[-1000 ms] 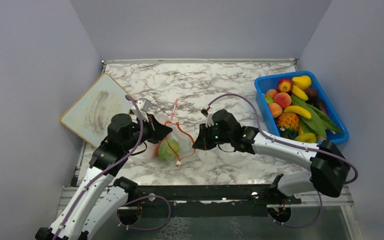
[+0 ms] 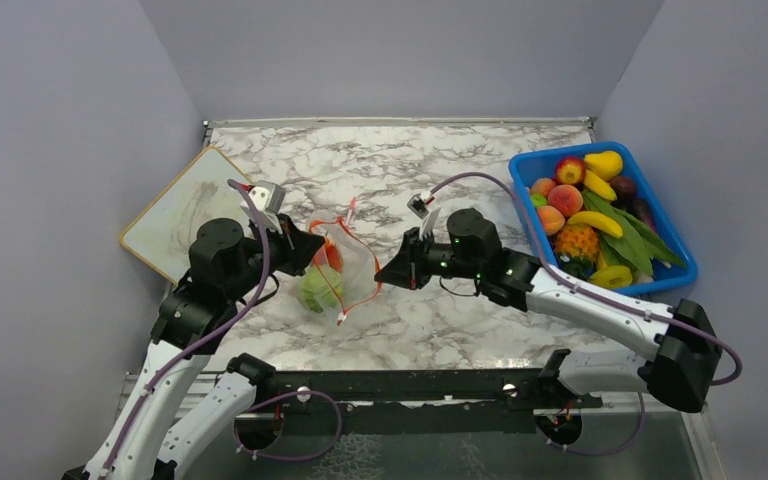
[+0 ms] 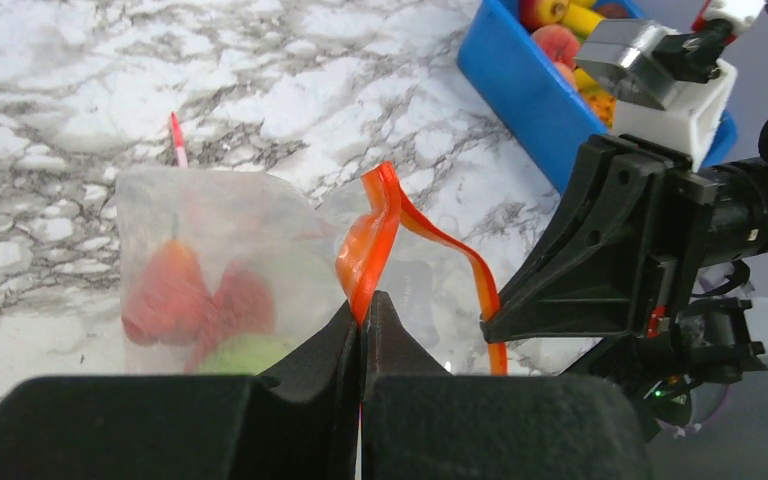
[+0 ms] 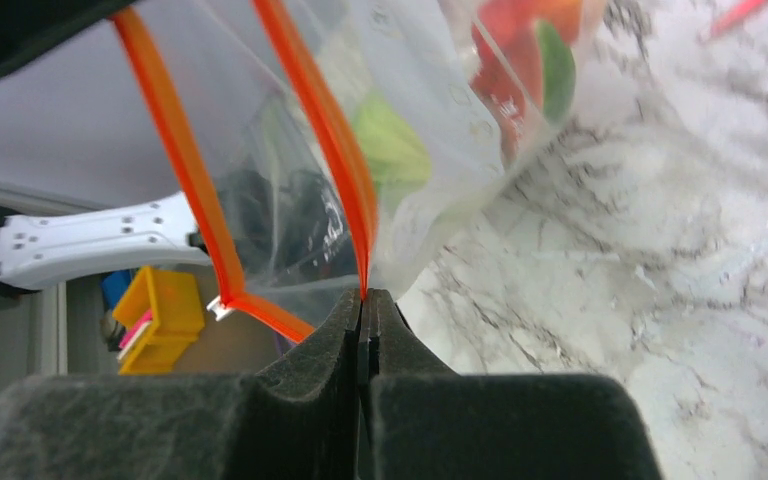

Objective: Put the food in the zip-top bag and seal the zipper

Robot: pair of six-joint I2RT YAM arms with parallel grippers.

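A clear zip bag (image 2: 355,270) with an orange zipper rim is held up between my grippers, mouth open, holding a green cabbage-like food (image 2: 318,290) and red food (image 3: 170,295). My left gripper (image 2: 310,245) is shut on the zipper's left edge, the orange strip (image 3: 373,240) running into its fingertips. My right gripper (image 2: 385,275) is shut on the opposite orange edge, which in the right wrist view meets its fingertips (image 4: 364,305). A pink pen-like item (image 3: 179,140) lies behind the bag.
A blue bin (image 2: 525,170) of assorted fruit and vegetables stands at the right. A white board (image 2: 165,210) lies at the far left. The back and front right of the table are clear.
Over the last second both grippers' fingertips have shifted left, and the bag has moved left with them.
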